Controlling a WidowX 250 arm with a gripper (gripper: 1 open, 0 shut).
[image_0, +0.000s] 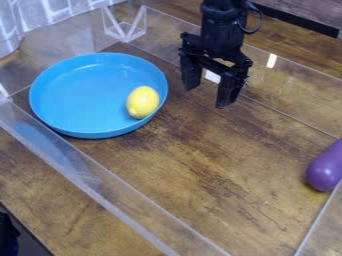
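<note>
My black gripper (209, 75) hangs at the upper middle of the camera view, low over the wooden tray floor, its two fingers apart with nothing seen between them. To its left is a blue round tray (80, 95) holding a yellow egg-shaped object (143, 102) on its right side. A purple eggplant-like object (326, 166) lies at the right edge.
Clear walls edge the wooden work area (187, 190) along the left and far side. The middle and front of the floor are bare. A white patch lies behind the gripper.
</note>
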